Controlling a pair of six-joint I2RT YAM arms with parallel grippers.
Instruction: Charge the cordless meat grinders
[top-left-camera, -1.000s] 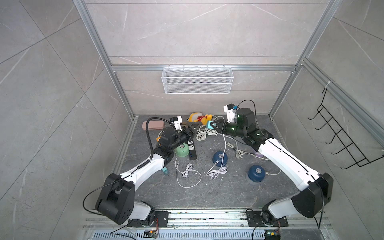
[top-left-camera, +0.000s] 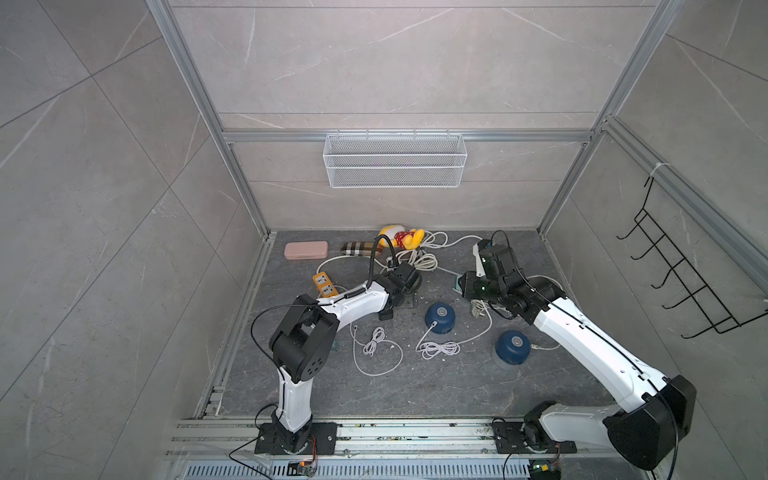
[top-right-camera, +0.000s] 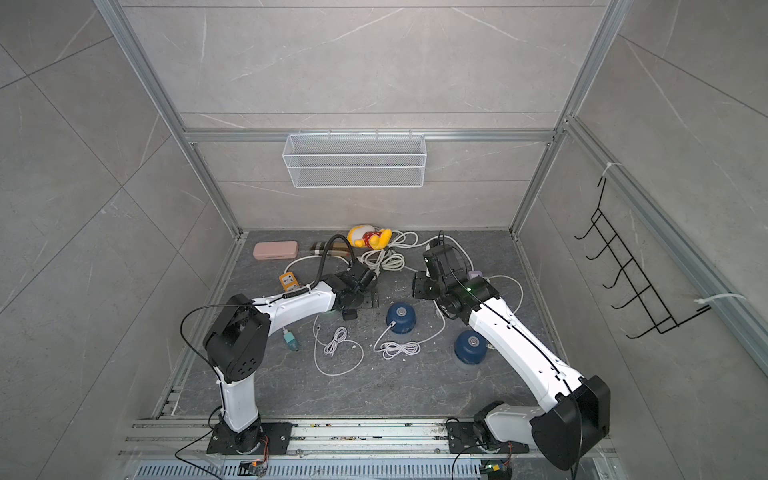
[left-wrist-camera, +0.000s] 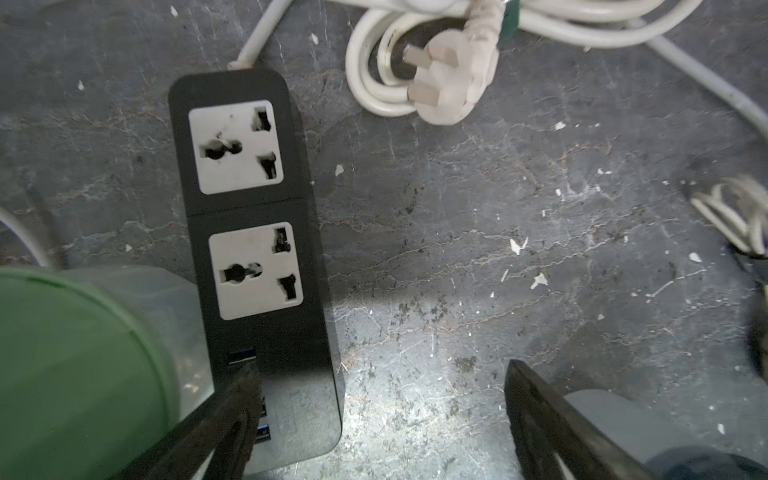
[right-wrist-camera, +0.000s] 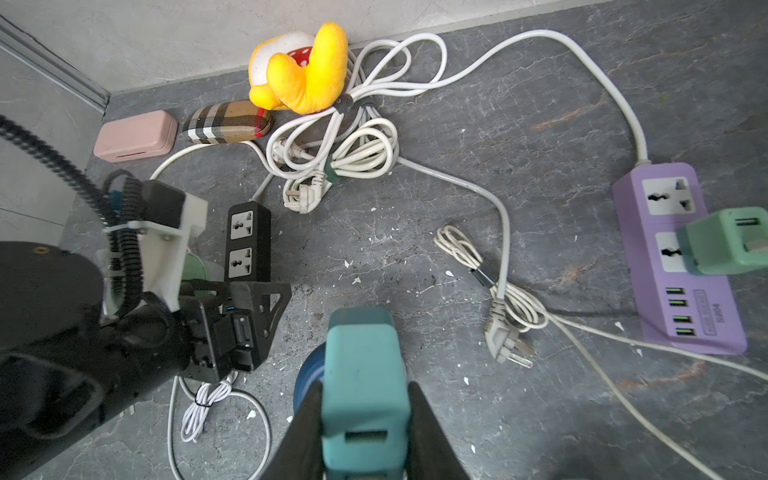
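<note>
In the right wrist view a teal charger (right-wrist-camera: 364, 392) is between the right gripper's (right-wrist-camera: 364, 408) fingers, which lie against its sides. It is up in front of a blue grinder (right-wrist-camera: 308, 376), which it partly covers. My left gripper points down, open and empty, over bare floor. Left of it are the black power strip (left-wrist-camera: 260, 336), both sockets empty, and the green grinder (left-wrist-camera: 72, 384). A blue grinder (top-left-camera: 440, 317) stands at the middle with a white cord, a second blue grinder (top-left-camera: 513, 346) to its right. The purple strip (right-wrist-camera: 652, 296) bears a green charger (right-wrist-camera: 724, 240).
Coiled white cables (right-wrist-camera: 368, 152) and loose plugs lie near the back, beside a yellow plush toy (right-wrist-camera: 304, 76). An orange socket block (top-left-camera: 324, 284) and another teal charger (top-right-camera: 291, 340) are at left. The front floor is mostly clear.
The left gripper has moved downward, beside the green grinder, which its arm now hides from the top left view. The right gripper has shifted right and lower with the teal charger.
</note>
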